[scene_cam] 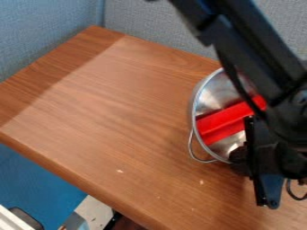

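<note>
A steel pot (206,100) with a wire handle lies at the right of the wooden table, partly hidden by my arm. Inside it sits a red object (223,122). My gripper (267,184) is at the pot's lower right, its black body overlapping the rim in the view; I cannot make out whether anything is between its fingers or whether it touches the pot.
The wooden table (102,108) is bare across its left and middle. Padded grey-blue walls (156,27) stand behind it, and a blue surface with white and metal parts lies below its front left edge.
</note>
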